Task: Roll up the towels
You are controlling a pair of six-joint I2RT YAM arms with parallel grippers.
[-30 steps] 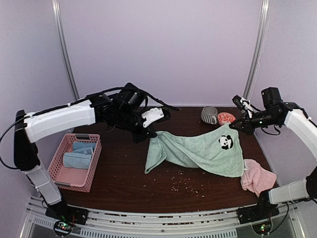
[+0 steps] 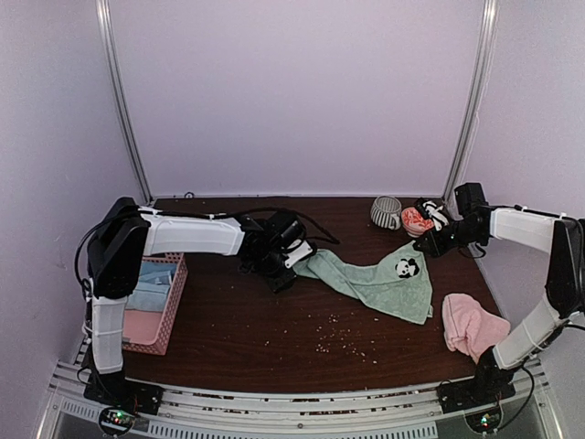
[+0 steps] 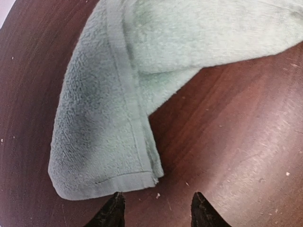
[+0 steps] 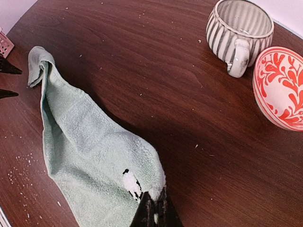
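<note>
A pale green towel (image 2: 384, 283) with a panda patch lies bunched and slanting across the middle right of the table. Its folded left end (image 3: 97, 156) shows in the left wrist view, apart from my left gripper, which is open and empty just beyond that edge. At the towel's upper right corner, my right gripper is shut on the cloth beside the panda patch (image 4: 132, 183). A crumpled pink towel (image 2: 473, 326) rests at the table's right side, near the right arm's base.
A pink basket (image 2: 174, 306) holding blue towels stands at the left, partly hidden by the left arm. Behind the right gripper are a striped mug (image 4: 236, 35) and a red patterned bowl (image 4: 284, 90). Small crumbs dot the front middle, which is otherwise clear.
Both arms have lowered, and the green towel has come down onto the table. My left gripper has let go of its end and moved slightly right; the right one keeps its corner.
</note>
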